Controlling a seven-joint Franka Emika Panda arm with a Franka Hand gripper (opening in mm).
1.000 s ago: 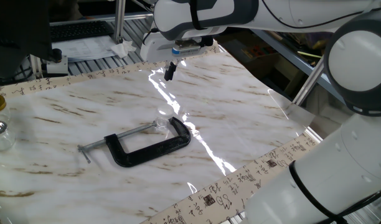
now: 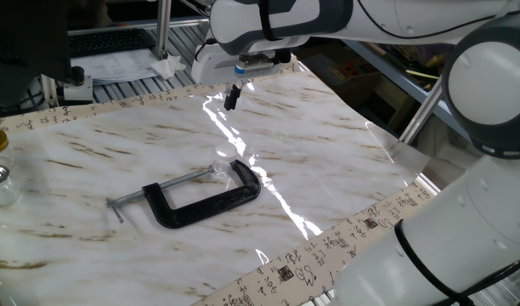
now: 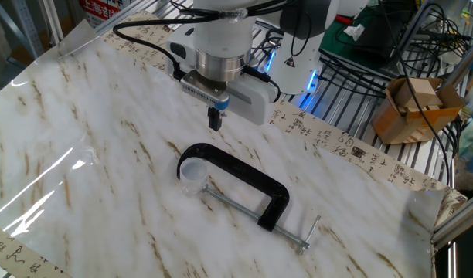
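A black C-clamp (image 2: pixel 205 206) with a silver screw lies flat on the marbled table sheet. Its curved frame (image 3: pixel 235 166) also shows in the second exterior view, with the screw's T-bar towards the lower right. By the screw's end, inside the clamp's jaw end, is a small clear round piece (image 3: pixel 194 173), perhaps a cup or lid; whether it touches the clamp I cannot tell. My gripper (image 2: pixel 232 98) hangs above the sheet, apart from the clamp on its far side in the first view. Its dark fingers (image 3: pixel 214 118) appear together, with nothing visible between them.
At the left edge of the first view stands a clear jar (image 2: pixel 1 183) with a yellow lid. A cardboard box (image 3: pixel 418 112) sits on the rack beyond the table. Keyboard (image 2: pixel 111 41) and papers lie behind. Much of the sheet around the clamp is bare.
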